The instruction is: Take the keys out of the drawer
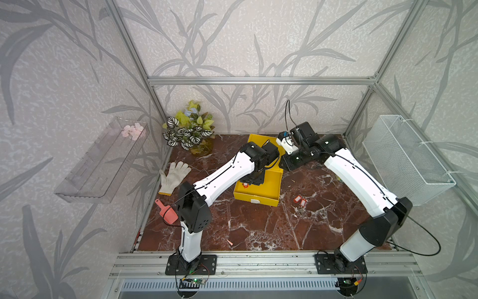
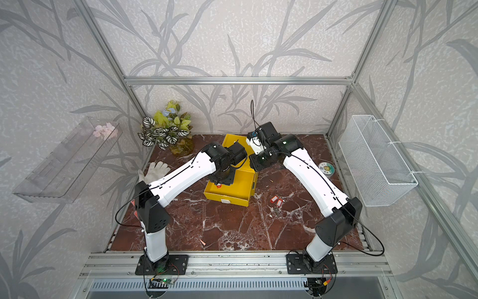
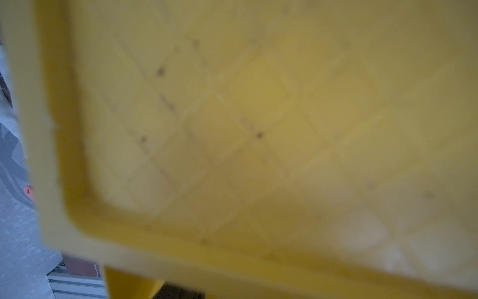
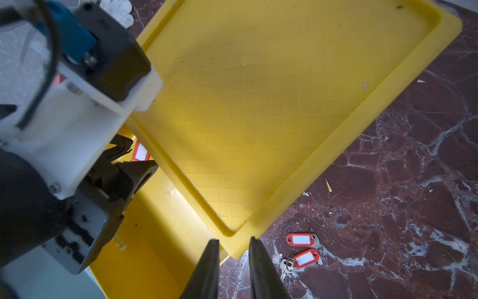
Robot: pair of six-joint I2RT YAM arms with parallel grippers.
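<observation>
The yellow drawer box (image 1: 264, 194) stands open mid-table, its lid (image 4: 249, 109) raised behind it. My left gripper (image 1: 249, 180) is down inside the box beside a red-tagged key (image 4: 140, 152); in the right wrist view its fingers look apart, and what is between them is unclear. The left wrist view is filled by blurred yellow plastic. My right gripper is at the lid's near right corner, fingers partly apart. Two red-tagged key sets (image 4: 301, 240) (image 4: 304, 258) lie on the table right of the box.
A plant (image 1: 189, 129), white glove (image 1: 174, 177) and pink scoop (image 1: 166, 211) occupy the left side. A wire basket (image 2: 373, 159) hangs at the right. The front of the table is mostly clear.
</observation>
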